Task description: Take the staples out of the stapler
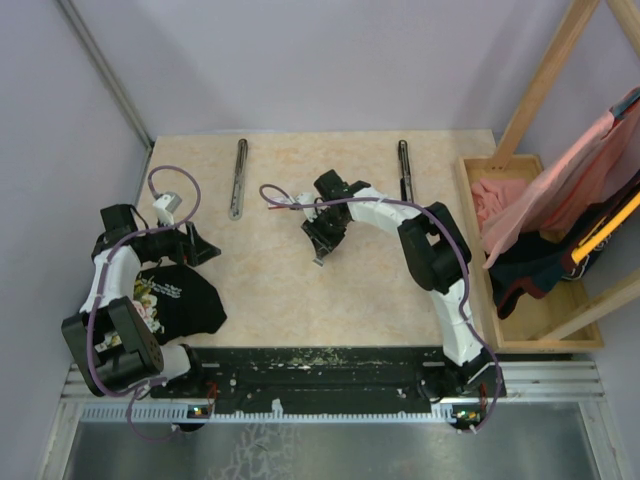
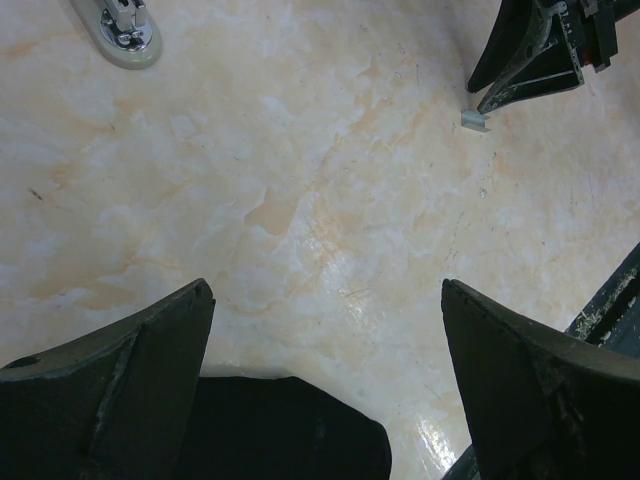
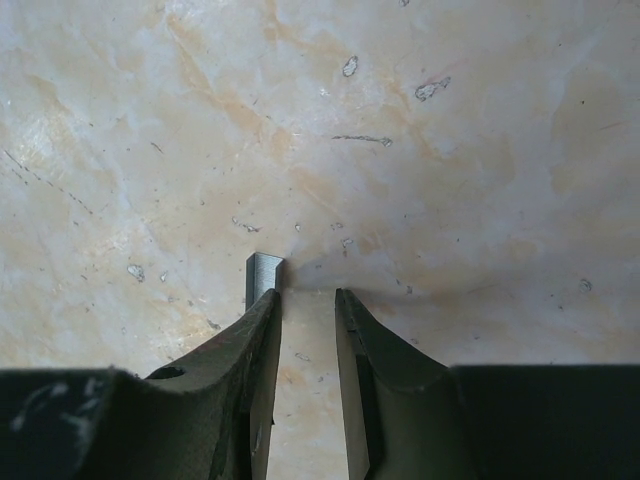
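A short silver strip of staples lies on the table, partly covered by the left finger of my right gripper. That gripper is partly open, with bare tabletop showing between its fingertips. The strip is just in front of those fingertips in the top view, and the left wrist view shows the strip close against them. A long, slim stapler lies at the back left; its rounded silver end enters the left wrist view. My left gripper is wide open and empty, above the left side.
Another long dark tool lies at the back right. Black printed cloth sits under the left arm. A wooden box with clothes borders the table's right side. The front middle is clear.
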